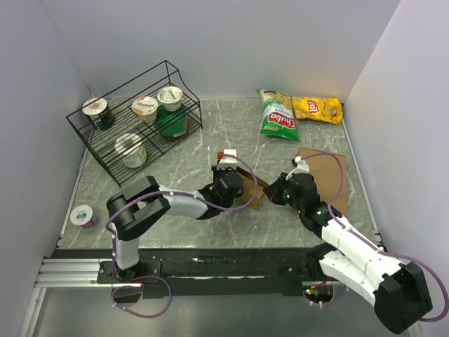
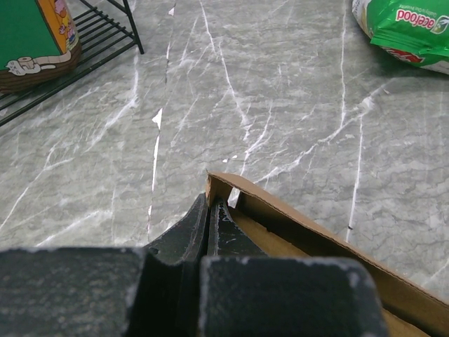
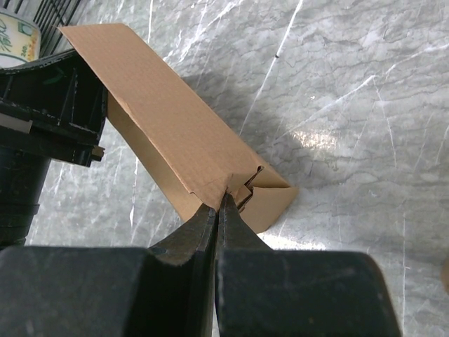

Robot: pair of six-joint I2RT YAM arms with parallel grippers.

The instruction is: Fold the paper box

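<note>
A partly folded brown cardboard box [image 1: 252, 191] [image 3: 163, 111] stands mid-table with long walls raised. My left gripper [image 1: 222, 174] is shut at the box's far-left corner, its tips at the upper edge of a wall; whether cardboard is between them is unclear. My right gripper [image 1: 274, 192] is shut, its tips at the near-right end of the box, by creased corner tabs; nothing clearly shows between them.
A wire rack [image 1: 105, 144] with tubs stands back left; a loose tub [image 1: 83, 215] lies left. Chip bags [image 1: 279, 119] lie at the back. A flat cardboard piece [image 1: 330, 175] lies right, partly under my right arm.
</note>
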